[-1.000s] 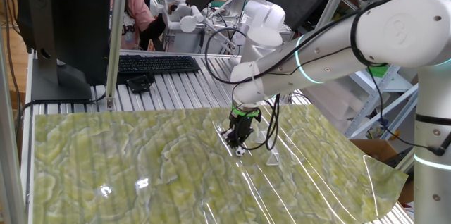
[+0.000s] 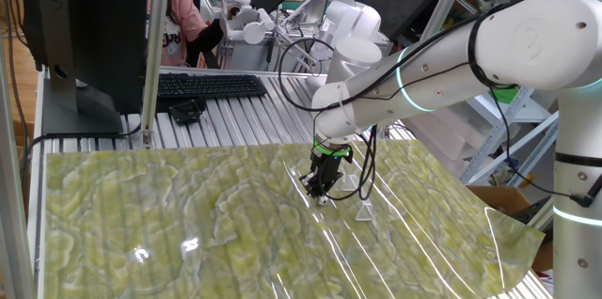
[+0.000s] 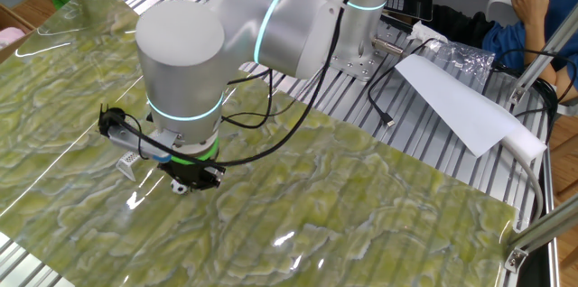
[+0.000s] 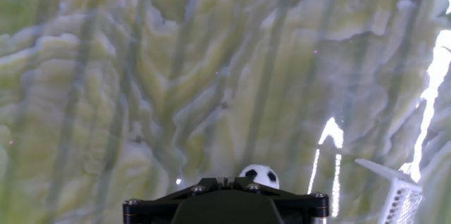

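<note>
A small black-and-white football (image 4: 261, 175) shows just beyond the top edge of my black gripper in the wrist view, its lower part hidden. From exterior view 1, the gripper (image 2: 323, 189) points down at the marbled green mat, with the ball (image 2: 323, 201) right at its fingertips. The second exterior view has the ball (image 3: 179, 186) low beside the gripper's tip. Whether the fingers touch it is unclear, and their opening does not show. A small white goal (image 4: 400, 199) with a net stands on the mat to the right in the wrist view.
The glossy mat (image 2: 169, 214) is clear around the gripper, apart from the goal (image 2: 365, 211) and the ball. A monitor (image 2: 94, 45) and a keyboard (image 2: 212, 86) stand behind it at the left. Loose black cables (image 3: 298, 134) hang along the arm.
My wrist and gripper have shifted slightly right in exterior view 1. Less of the ball shows at the fingertips than before. The goal has stayed put.
</note>
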